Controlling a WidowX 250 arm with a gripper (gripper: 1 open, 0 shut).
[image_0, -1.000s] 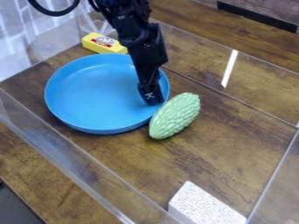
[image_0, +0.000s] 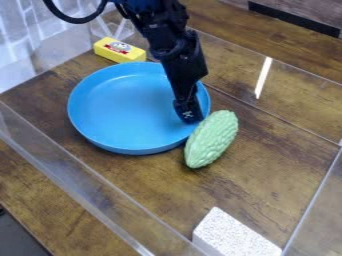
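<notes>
The black gripper (image_0: 185, 100) reaches down from the top over the right side of a blue plate (image_0: 118, 110), its tips low near the rim. The detail of its fingers is dark and hard to make out. Just right of and below the tips lies a green textured oblong object (image_0: 211, 138), outside the plate and apparently against its rim.
A yellow block (image_0: 115, 50) lies behind the plate at the upper left. A white speckled block (image_0: 235, 236) lies at the bottom right. Clear walls surround the wooden surface (image_0: 94, 200), which is mostly free at the lower left and right.
The blue plate has shifted slightly to the right. The green object has moved rightward and turned more upright in the view. The gripper has moved a little rightward.
</notes>
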